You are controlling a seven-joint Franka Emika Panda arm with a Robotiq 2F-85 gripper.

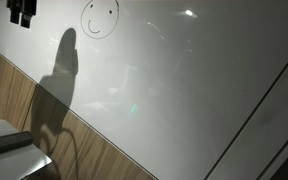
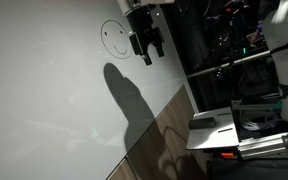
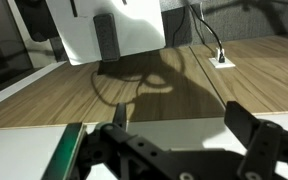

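Note:
My gripper shows at the top left corner in exterior view 1 and hangs by the smiley face in exterior view 2. In the wrist view its fingers stand wide apart, with nothing between them. A smiley face is drawn in dark line on the whiteboard. Away from the gripper, a dark oblong block, perhaps an eraser, lies on a white surface. The same block appears at the lower right in exterior view 2.
A wood-grain strip runs between the whiteboard and the white surface. A cable ends at a small white plate nearby. Cables and equipment crowd the right side in exterior view 2. Most of the whiteboard is bare, apart from the arm's shadow.

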